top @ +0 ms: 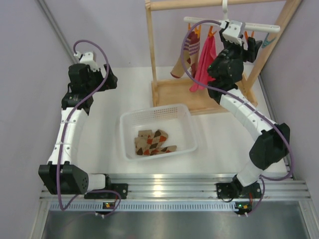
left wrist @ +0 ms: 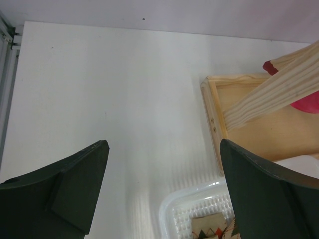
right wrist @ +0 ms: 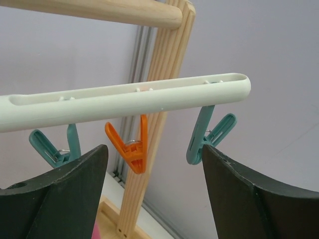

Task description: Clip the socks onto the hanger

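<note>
The white hanger bar carries a striped tan-and-maroon sock and a pink sock, both hanging from orange clips. My right gripper is at the bar's right part, fingers apart and no sock between them. Ahead of its fingers, the right wrist view shows an empty orange clip flanked by teal clips, the right one close to a fingertip. Patterned tan socks lie in the white basket. My left gripper stands open and empty, left of the basket.
A wooden frame holds up the hanger, its base behind the basket. Its right post rises beyond the clips. The white table is bare around the left arm.
</note>
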